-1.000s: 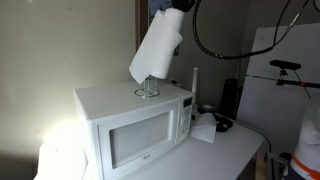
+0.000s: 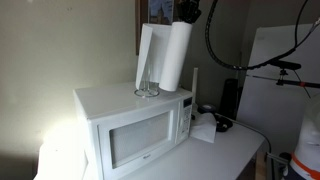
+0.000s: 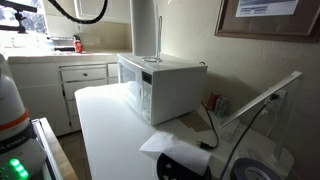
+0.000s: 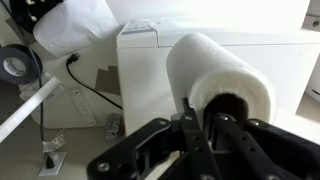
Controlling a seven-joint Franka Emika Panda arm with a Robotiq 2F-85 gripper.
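Note:
A white paper towel roll [image 2: 177, 56] hangs upright but slightly tilted above the microwave's right side, with a loose sheet [image 2: 151, 54] hanging off its left. At its top end, my gripper [image 2: 187, 12] is shut on the roll, mostly cut off by the frame's upper edge. The wrist view looks down on the roll [image 4: 222, 75], its hollow core end close to the dark fingers [image 4: 185, 125]. On the microwave [image 2: 138, 130] stands a thin wire towel holder [image 2: 147, 90], its post partly behind the sheet. In exterior view 2 the holder [image 3: 158, 45] stands bare beside the roll [image 3: 145, 25].
A white sheet [image 3: 176, 151] lies over dark pans [image 3: 182, 172] at the counter's near end. Cables and a tape roll [image 4: 17, 64] lie behind the microwave. The counter [image 3: 100, 125] before the microwave is clear.
The roll has moved right and become more upright, its lower end now lower and clear of the holder on the right. The loose sheet has swung with it to hang more vertically.

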